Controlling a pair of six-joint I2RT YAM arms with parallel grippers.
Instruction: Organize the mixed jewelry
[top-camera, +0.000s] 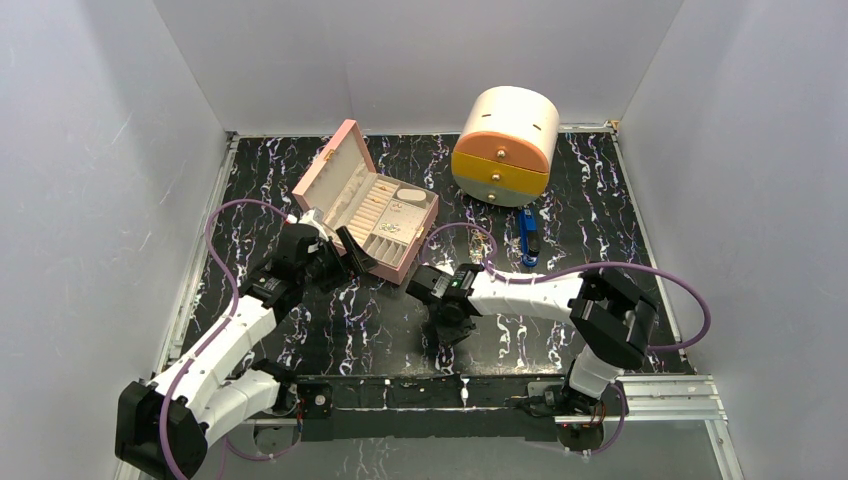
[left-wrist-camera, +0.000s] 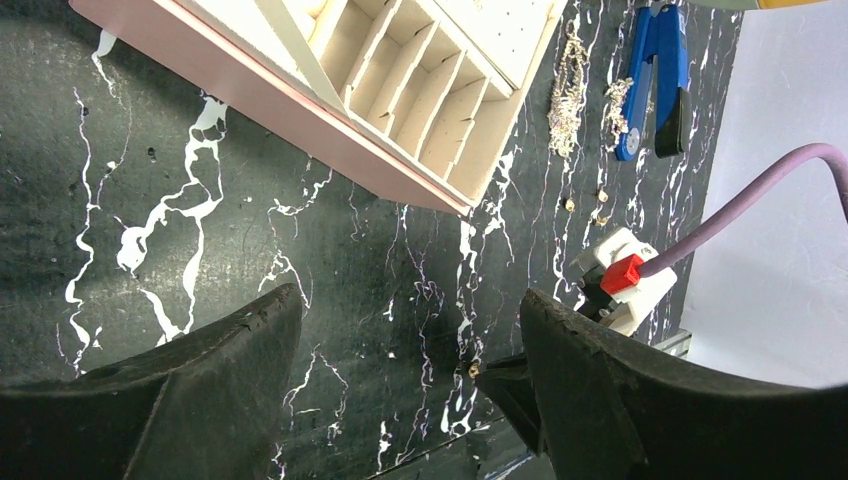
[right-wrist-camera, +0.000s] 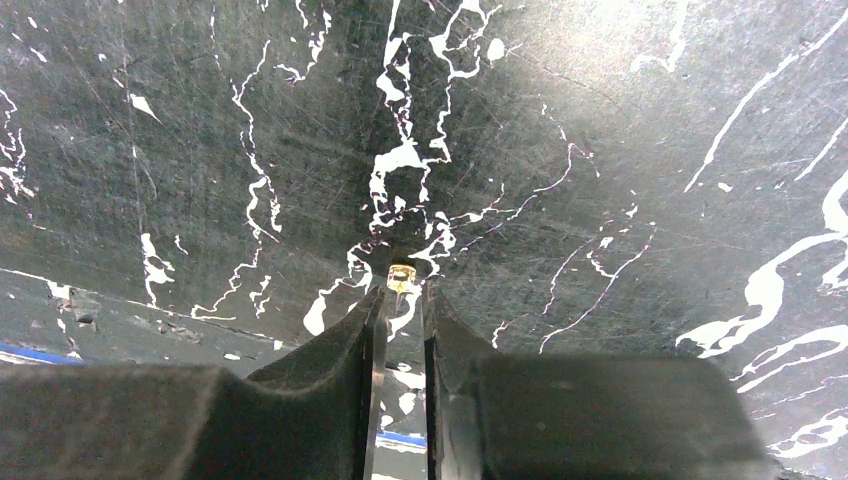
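Observation:
An open pink jewelry box (top-camera: 395, 200) with slots and a few pieces inside stands left of centre. My left gripper (top-camera: 355, 247) hangs open at its front-left edge, empty. My right gripper is low over the bare marble table near the front edge, its fingers part open with a narrow gap. A small gold piece (right-wrist-camera: 402, 277) lies just at its fingertips; whether it is between them I cannot tell. Chains (left-wrist-camera: 565, 90) and a few small gold pieces (left-wrist-camera: 568, 205) lie right of the box.
A rounded drawer cabinet (top-camera: 505, 140) stands at the back right, with a blue stapler-like tool (top-camera: 529, 236) in front of it. Walls close in the back and sides. The table's front left is clear.

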